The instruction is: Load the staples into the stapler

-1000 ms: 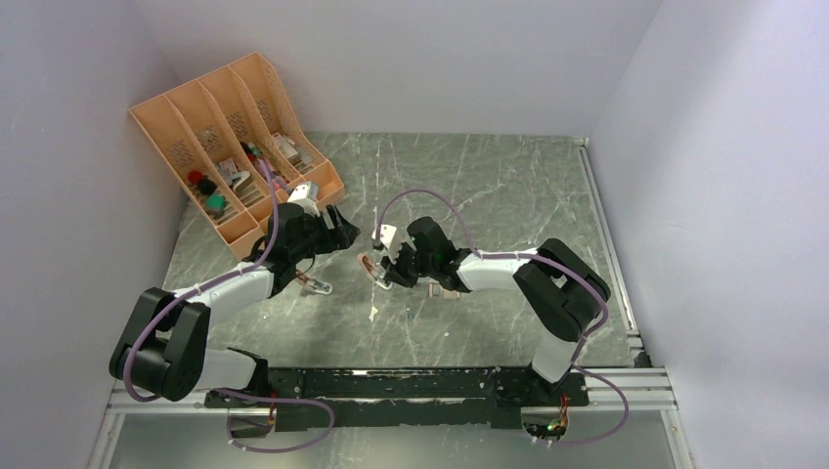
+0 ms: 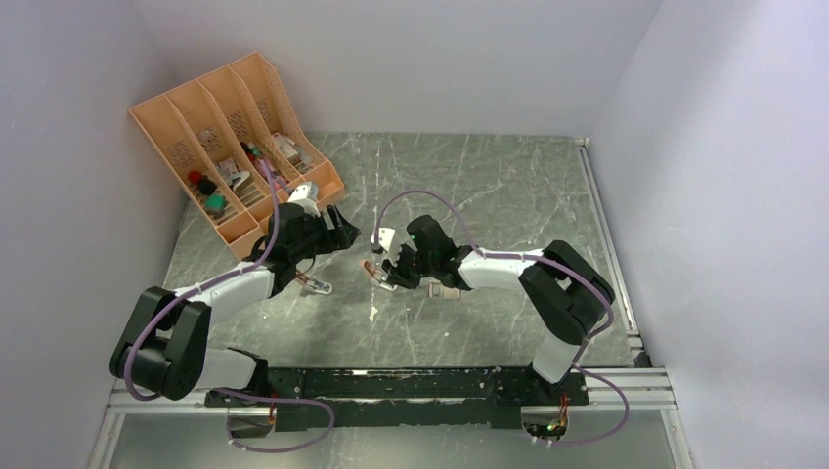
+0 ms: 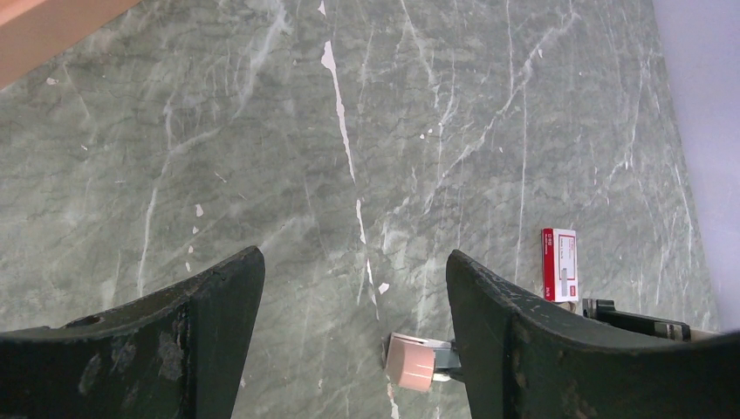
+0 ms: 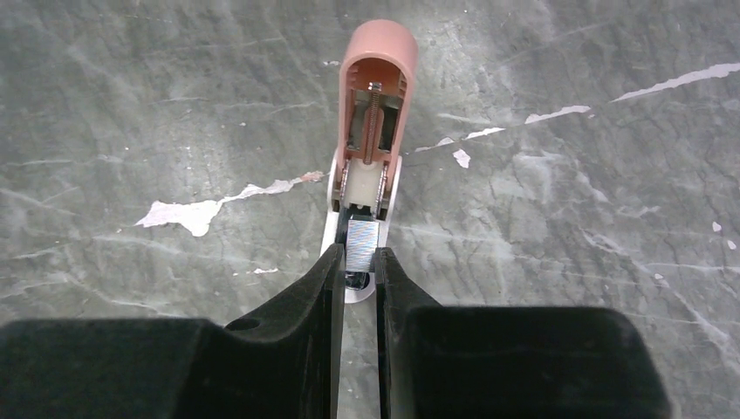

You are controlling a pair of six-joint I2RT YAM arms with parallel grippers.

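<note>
An opened pink and white stapler [image 4: 377, 52] lies on the table in the right wrist view, its pink top swung back and its magazine exposed. A silvery strip of staples [image 4: 362, 244] sits over the front of the magazine. My right gripper is shut on the strip's near end; whether the strip is fully seated cannot be told. The left gripper is open and empty, above bare table. Beyond its right finger shows part of the stapler's pink end [image 3: 410, 364]. In the top view, the stapler [image 2: 371, 269] is partly covered by the right gripper [image 2: 391, 274].
A red and white box [image 3: 559, 264] lies near the right arm. Another stapler-like item [image 2: 314, 283] rests below the left arm. An orange compartment rack [image 2: 235, 230] with assorted items stands at the back left. The table's back right is clear.
The right arm's elbow has shifted slightly to the right and down in the top view. The stapler's pink end sits slightly lower and further right. The left arm has stayed put.
</note>
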